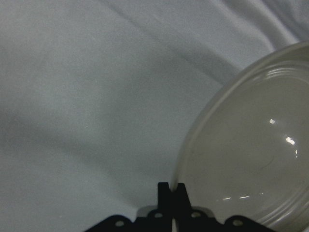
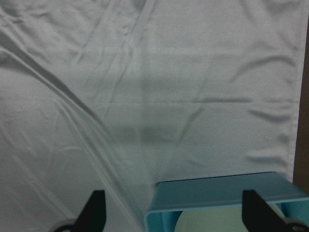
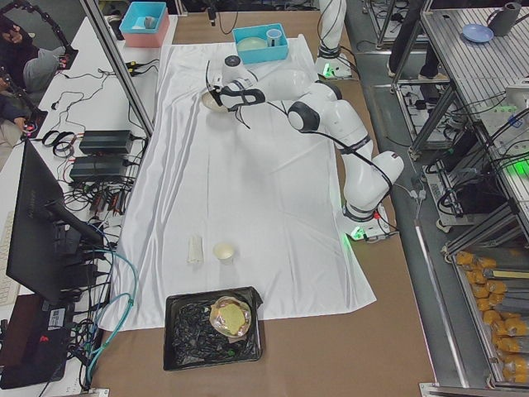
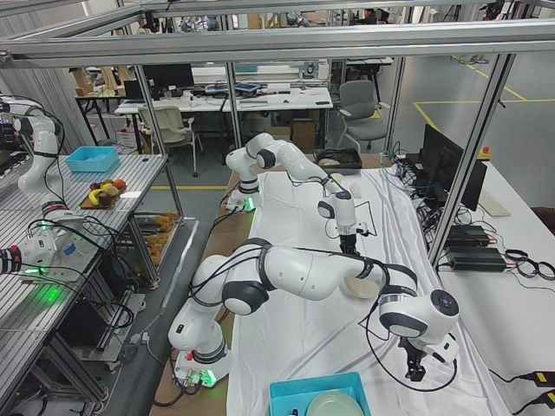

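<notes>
A cream plate (image 1: 251, 145) is held just above the white cloth, partly hidden behind the arms in the camera views. My left gripper is shut on its near rim in the left wrist view; in the camera right view the left gripper (image 4: 349, 243) is beyond the near arm, by the plate (image 4: 360, 286). My right gripper is open with nothing between its fingers, above the cloth near a blue bin (image 2: 217, 191). In the camera right view the right gripper (image 4: 414, 368) is at the near right of the cloth.
The blue bin (image 3: 260, 52) holds a plate and a cylindrical item. A small cream cup (image 3: 223, 250) and pale item (image 3: 195, 250) lie toward the opposite end, beside a black tray (image 3: 182, 347) holding a wrapped round item. The middle cloth is clear.
</notes>
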